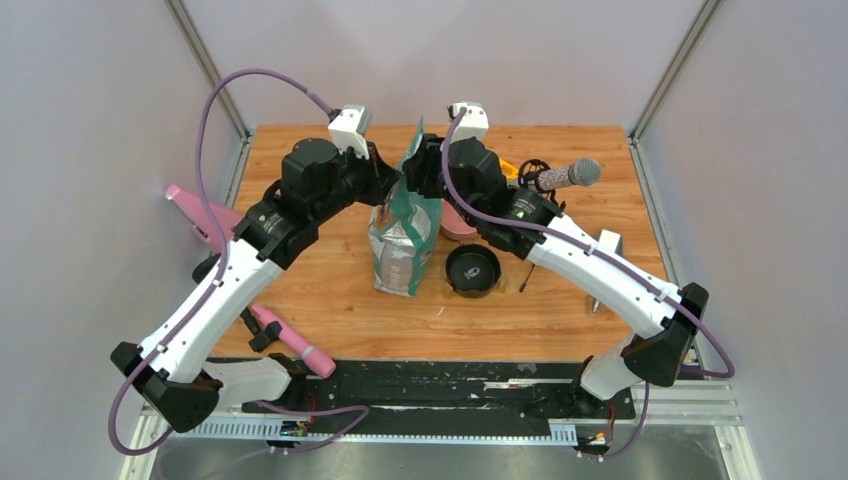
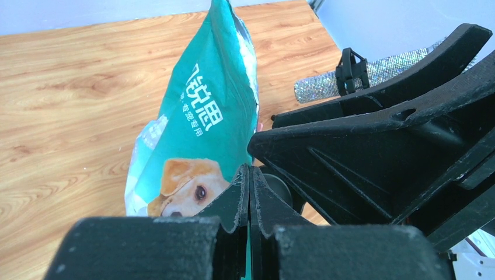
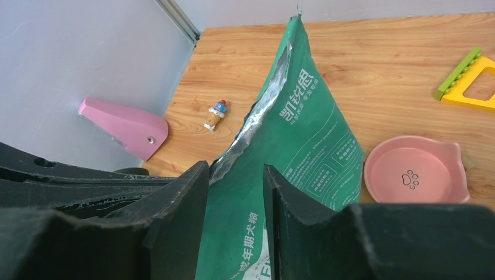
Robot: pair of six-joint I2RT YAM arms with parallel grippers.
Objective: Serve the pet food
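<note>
A teal and silver pet food bag (image 1: 400,255) stands mid-table, its crimped top edge running between my grippers. In the left wrist view the bag (image 2: 175,134) shows a dog picture. My left gripper is shut at the bag's side; a thin teal strip of the bag's edge shows between its fingers. My right gripper is part open over the bag's top, one finger at the silver edge, the other over the teal face. A pink bowl (image 3: 415,172) with a paw print lies beside the bag, and a black bowl (image 1: 472,268) stands to its right in the top view.
A yellow toy (image 3: 473,102), a small figurine (image 3: 213,116), a glittery microphone (image 1: 570,174) and a white object (image 1: 607,243) lie around. Pink tubular objects (image 1: 300,340) lie at the left. The front middle of the table is fairly clear.
</note>
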